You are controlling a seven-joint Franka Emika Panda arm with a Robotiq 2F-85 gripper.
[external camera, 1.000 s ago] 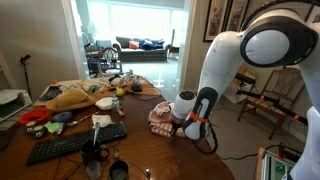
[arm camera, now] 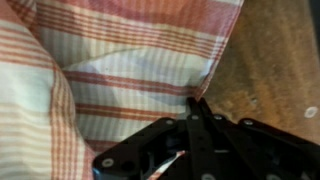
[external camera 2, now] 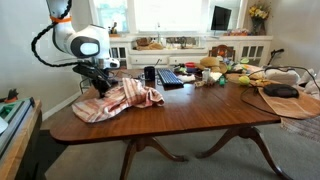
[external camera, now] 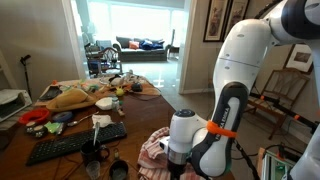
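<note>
A striped cloth [arm camera: 130, 60], cream with reddish-orange bands, fills the left and upper part of the wrist view. My gripper is shut at its edge, where the fabric gathers at the fingertips, so it appears pinched there. In exterior view 2 the cloth [external camera 2: 125, 98] lies crumpled over the near left end of the wooden table, with my gripper [external camera 2: 102, 88] low at its left part. From exterior view 1, the white arm hides the fingertips and much of the cloth [external camera: 152, 150].
A black keyboard [external camera: 75, 143], a dark mug [external camera: 93, 155] and another dark cup [external camera: 119, 169] stand beside the cloth. Several items, including a red bowl [external camera: 36, 116], crowd the table's far part. Bare tabletop [external camera 2: 205, 118] lies along one side.
My arm has drawn back toward its base and the near end of the table. The cloth has slid along with the gripper, leaving bare wood where it lay.
</note>
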